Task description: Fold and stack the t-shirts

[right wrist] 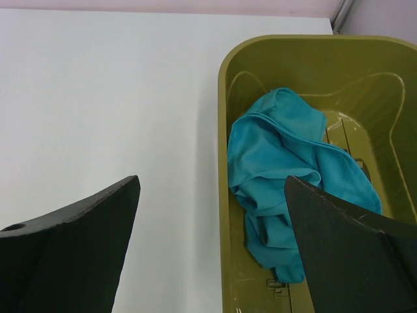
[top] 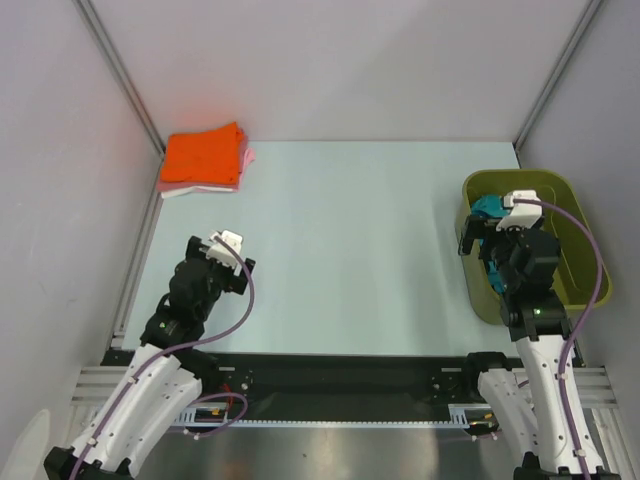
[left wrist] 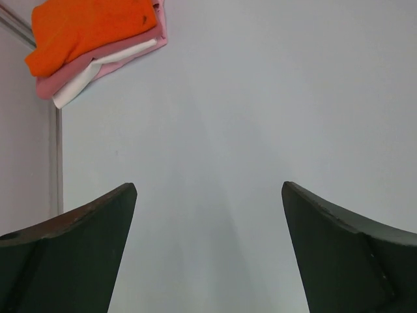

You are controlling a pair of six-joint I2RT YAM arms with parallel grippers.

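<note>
A folded stack with an orange shirt [top: 200, 157] on top and pink and white layers beneath lies at the back left of the table, also seen in the left wrist view [left wrist: 91, 32]. My left gripper [top: 220, 265] hangs open over the front left, nothing between its fingers. A crumpled teal shirt [right wrist: 273, 156] lies inside an olive-green bin at the right. My right gripper [top: 480, 232] is open above the bin's left side, with nothing held; the bin's left rim runs between its fingers in the right wrist view.
The olive bin [top: 570, 260] stands along the table's right edge. The middle of the pale table [top: 340, 250] is clear. Walls with metal rails border the back and sides.
</note>
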